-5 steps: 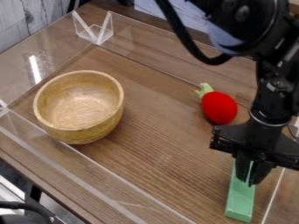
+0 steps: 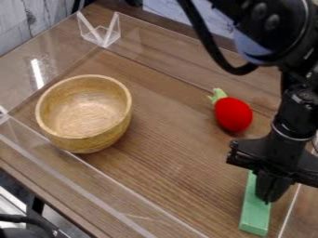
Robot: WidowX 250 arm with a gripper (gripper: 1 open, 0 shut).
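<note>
My black gripper is down at the lower right, its fingertips at the upper part of a flat green block lying on the wooden table. The fingers look close together; whether anything sits between them is hidden.
A wooden bowl stands at the left. A red round object with a green tip lies behind my gripper. A clear plastic piece is at the back left. The middle of the table is clear.
My gripper has moved slightly lower over the last second. The green block looks unmoved.
</note>
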